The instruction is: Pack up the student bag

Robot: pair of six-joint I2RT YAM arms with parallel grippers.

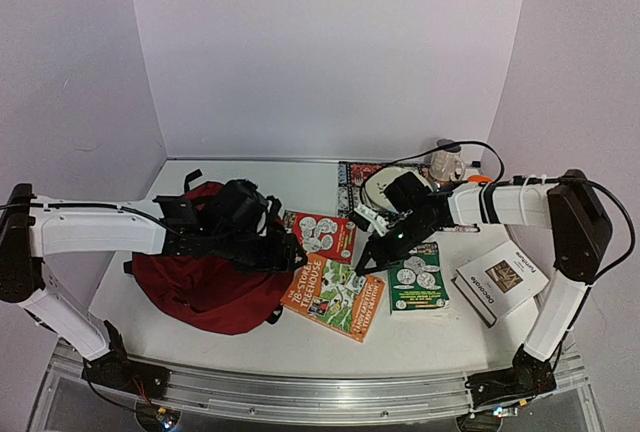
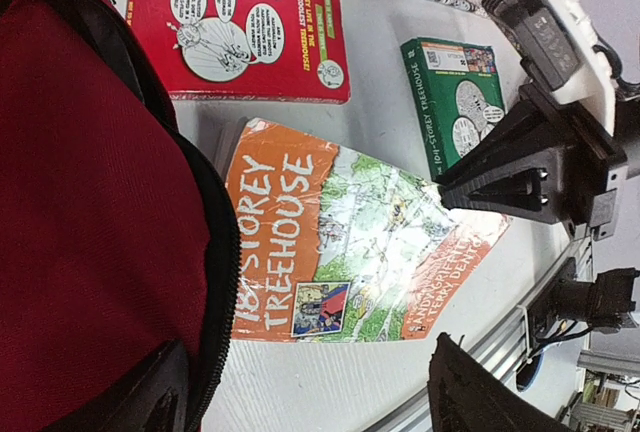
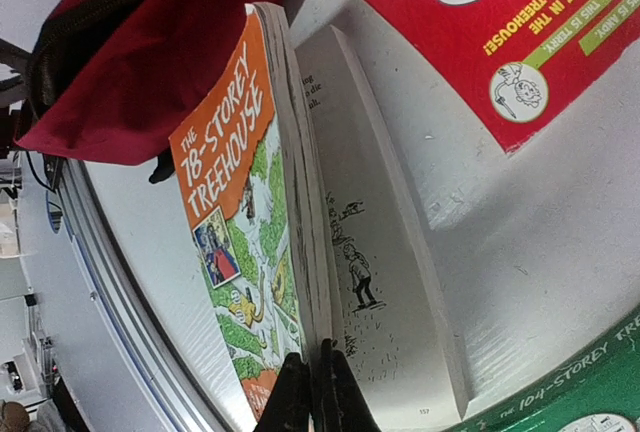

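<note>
The orange 78-Storey Treehouse book (image 1: 335,297) lies to the right of the red bag (image 1: 200,297), tilted, its cover and a stack of pages raised. My right gripper is shut on that raised part's edge; in the right wrist view the remaining pages (image 3: 385,252) fan out below, on the table. At the bag's right side hovers my left gripper, its fingers (image 2: 140,397) wide apart, facing the book's title end, with nothing between them. The bag's zipped edge (image 2: 225,252) runs beside the left finger.
A red book (image 1: 320,235) lies behind the orange one, and a green book (image 1: 418,282) to its right. The white Decorate book (image 1: 500,282) lies far right. A patterned mat, round plate (image 1: 395,187) and clear jug (image 1: 447,162) lie behind.
</note>
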